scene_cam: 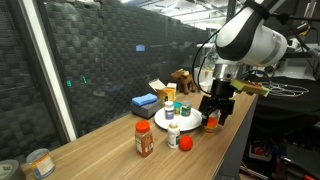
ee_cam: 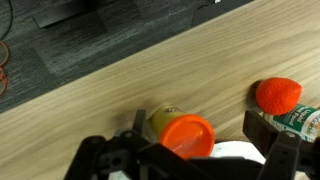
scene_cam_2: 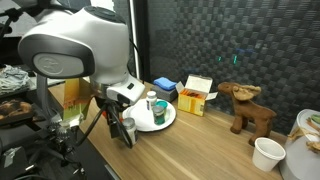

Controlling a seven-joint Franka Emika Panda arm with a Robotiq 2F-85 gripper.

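A small jar with an orange lid (ee_cam: pixel 188 137) stands on the wooden table, low in the wrist view. My gripper is open above it, one dark finger on either side of the lid. In exterior view 1 the gripper (scene_cam: pixel 220 114) hangs over the same jar (scene_cam: pixel 211 125) near the table's front edge, partly covering it. Whether either finger touches the jar cannot be told. A red ball-like object (ee_cam: pixel 278 96) lies beside the right finger, next to a green-labelled container (ee_cam: pixel 301 121).
Behind the gripper a white plate (scene_cam: pixel 163 121) carries several small containers. An orange-lidded spice jar (scene_cam: pixel 143 138) and a white-capped bottle (scene_cam: pixel 173 135) stand to the left. A toy moose (scene_cam_2: pixel 249 108) and a white cup (scene_cam_2: pixel 267 153) occupy the far end.
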